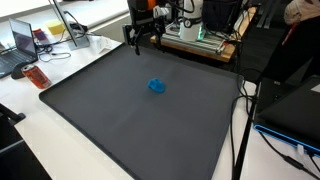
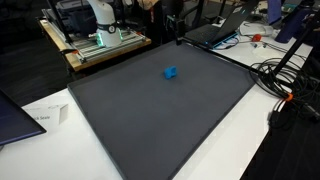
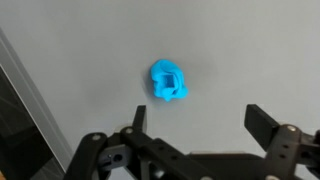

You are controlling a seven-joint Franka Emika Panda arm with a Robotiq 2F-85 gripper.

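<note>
A small bright blue object, looped around a hole, lies alone on the dark grey mat. In the second exterior view the blue object sits toward the mat's far part. In the wrist view the blue object appears ahead of the fingertips, left of the middle between them. My gripper is open, its two black fingers wide apart with nothing between them. From the first exterior view, the gripper hangs over the far edge of the mat, well apart from the blue object.
At the mat's far left corner stands a red can, with a laptop behind it. A folded white card is near the back edge. Black cables lie beside the mat. Most of the mat is bare.
</note>
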